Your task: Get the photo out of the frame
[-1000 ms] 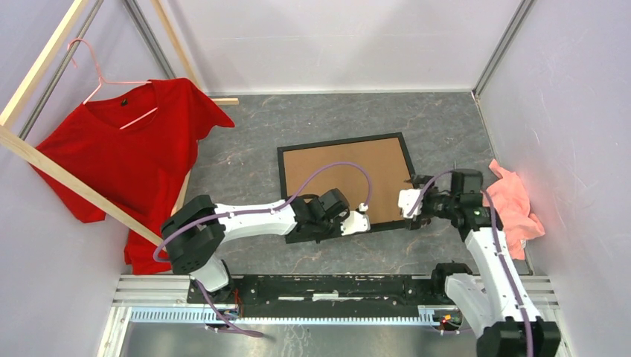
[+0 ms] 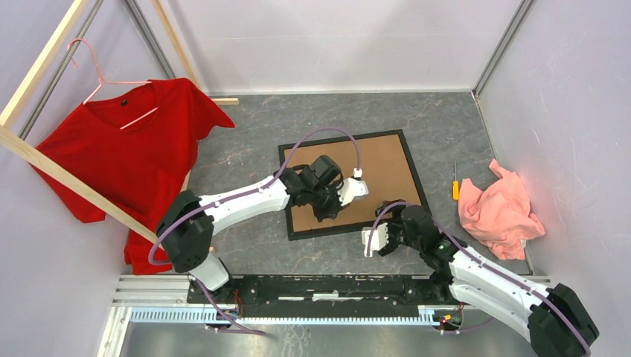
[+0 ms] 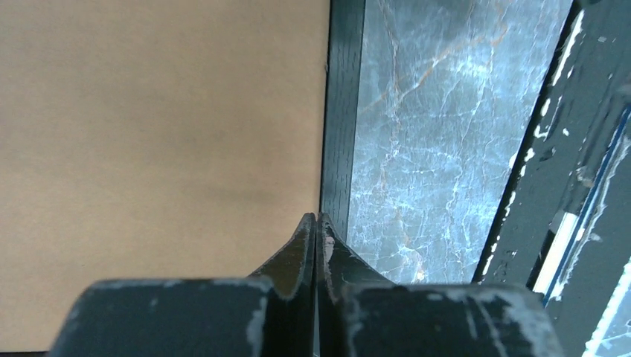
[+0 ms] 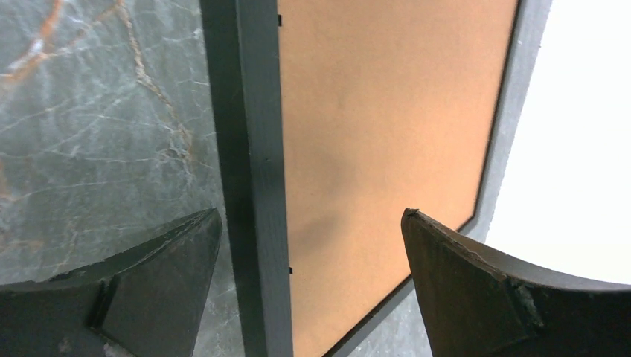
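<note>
A black photo frame [image 2: 348, 137] lies with its brown backing [image 2: 387, 167] facing up; no photo shows. My left gripper is shut with nothing between its fingertips. In the left wrist view they meet over the backing's border, and the frame's near edge [image 3: 342, 111] is outside them. That same edge [image 4: 264, 163] runs between the widely spread fingers of my right gripper in the right wrist view, and neither finger visibly presses on it. From above, both wrists hide their fingertips.
A yellow-handled screwdriver [image 2: 455, 190] and a crumpled pink cloth [image 2: 502, 212] lie to the right. On the left a red shirt [image 2: 141, 149] hangs from a pink hanger. Grey table surface [image 2: 327, 111] is free behind the frame.
The right arm has swung left and nearer, from the right side to the near edge. My left gripper has just missed the frame's near edge, its fingers closing over the brown backing instead.
</note>
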